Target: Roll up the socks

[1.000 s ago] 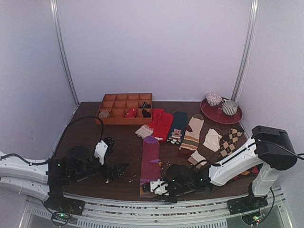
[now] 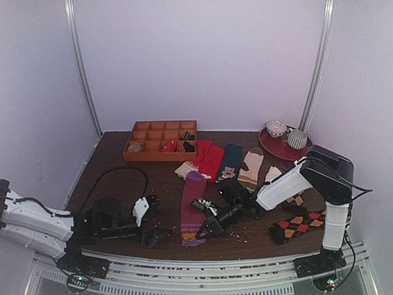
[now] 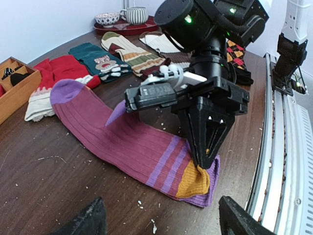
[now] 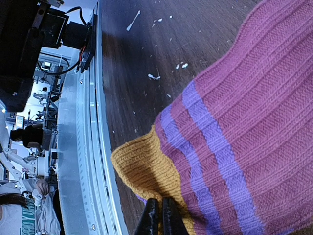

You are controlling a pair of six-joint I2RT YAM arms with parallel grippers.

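A long purple sock (image 2: 192, 206) lies lengthwise at the table's middle, its striped end with the yellow band (image 3: 194, 181) towards the front edge. That end is bent up and over, with lilac ribbed cloth showing beneath it. My right gripper (image 2: 201, 235) is shut, its fingertips against the yellow band; in the right wrist view the closed fingers (image 4: 155, 215) touch the yellow cloth, and I cannot make out any fabric between them. To the left of the sock, my left gripper (image 2: 156, 235) stands open over bare table, nothing between its fingers.
Behind lies a wooden divided box (image 2: 161, 157) with a few rolled items. Red socks (image 2: 210, 161), a teal sock (image 2: 230, 163) and a striped sock (image 2: 250, 169) lie along the back. An argyle sock (image 2: 301, 226) is at right, a red tray (image 2: 276, 147) behind. Table left of the sock is clear.
My right arm has shifted, its gripper moving slightly away from the front edge, and the sock's near end is now bent over. The left gripper has moved a little right and towards the front.
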